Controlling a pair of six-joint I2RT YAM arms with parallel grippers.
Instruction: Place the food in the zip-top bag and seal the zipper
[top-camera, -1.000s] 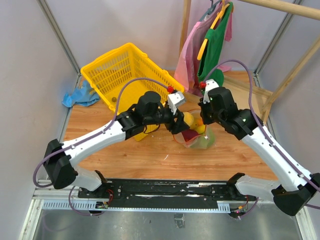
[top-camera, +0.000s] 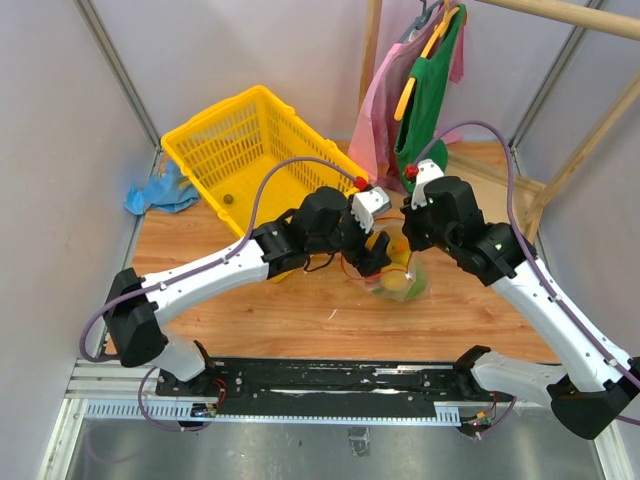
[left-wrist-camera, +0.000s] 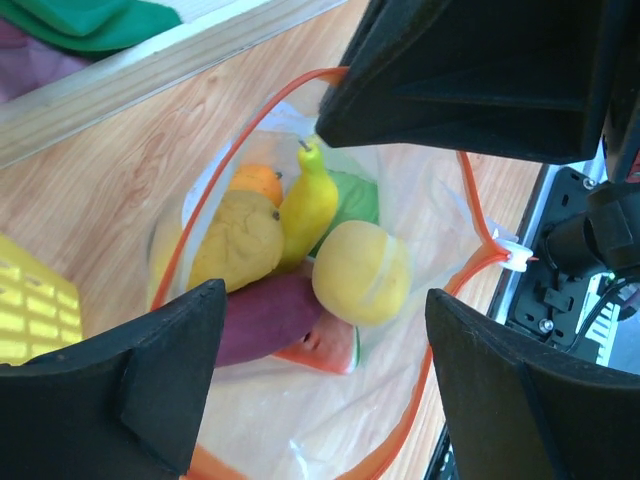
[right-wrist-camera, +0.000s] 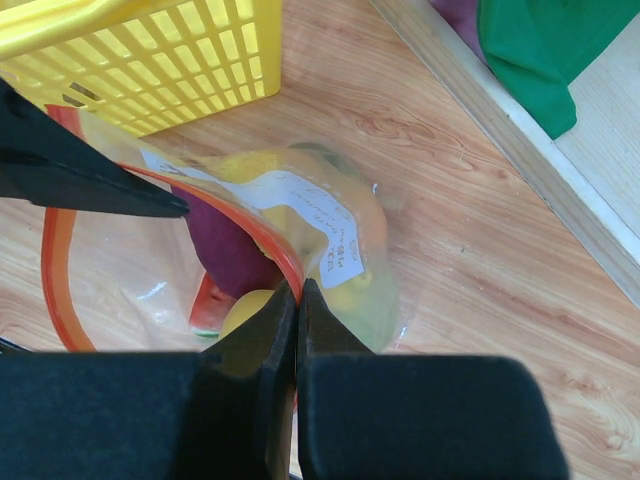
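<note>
The clear zip bag (top-camera: 408, 285) stands mouth-open on the wooden table, its rim edged in orange (left-wrist-camera: 222, 165). Inside it the left wrist view shows a purple eggplant (left-wrist-camera: 268, 322), a lumpy yellow piece (left-wrist-camera: 238, 240), a yellow pear-like piece (left-wrist-camera: 308, 208), an orange fruit (left-wrist-camera: 257, 181), a round yellow piece (left-wrist-camera: 362, 272) and a watermelon slice (left-wrist-camera: 325, 345). My right gripper is shut on the orange rim, which runs between its fingertips. Over the bag's mouth my left gripper is open and empty; one of its fingers (right-wrist-camera: 95, 165) reaches across in the right wrist view.
A yellow basket (top-camera: 215, 122) stands close behind and left of the bag, holding one small dark round thing (top-camera: 228, 199). Behind is a wooden rack (top-camera: 545, 205) with pink and green clothes (top-camera: 432, 95). A blue cloth (top-camera: 163, 193) lies far left. Bare table lies in front.
Compared with a second ago, my left gripper has moved right, over the bag's mouth, and covers more of the food from above. My right arm has shifted only slightly.
</note>
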